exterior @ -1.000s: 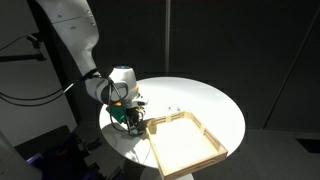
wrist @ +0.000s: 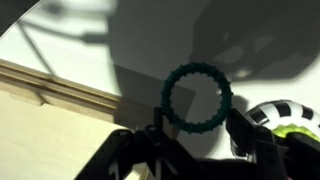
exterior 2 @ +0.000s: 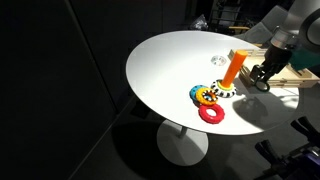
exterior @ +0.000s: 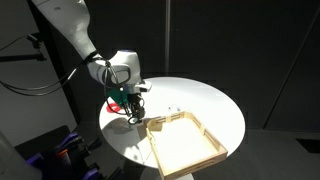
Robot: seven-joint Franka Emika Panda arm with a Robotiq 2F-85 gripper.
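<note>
A dark teal ring with a bumpy outer edge shows in the wrist view, its near part between the two fingers of my gripper. The fingers are shut on it. In exterior view 1 my gripper hangs low over the white table, just left of the wooden tray. From exterior view 2 my gripper stands by the tray, right of an upright orange cylinder. A black-and-white ring lies around or against the cylinder's foot; I cannot tell which.
A red ring, an orange-yellow ring and a blue ring lie near the table edge. A small clear item sits farther back. The left part of the tabletop in exterior view 2 is clear.
In exterior view 1 the arm and gripper have risen a little and shifted slightly right. The tray has not moved.
</note>
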